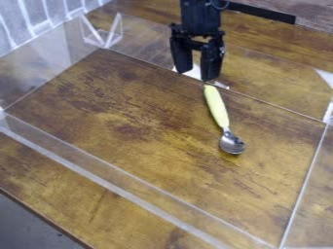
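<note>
A spoon [217, 112] with a pale yellow handle and a metal bowl [232, 144] lies on the wooden surface, right of centre, handle toward the back. Above and behind the handle's far end, my black gripper [197, 64] hangs at the top of the view, open, with nothing visible between its fingers. It is apart from the spoon.
Clear plastic walls [111, 167] border the work area. A white barred object [22, 21] stands at the top left. The wood left of the spoon is bare.
</note>
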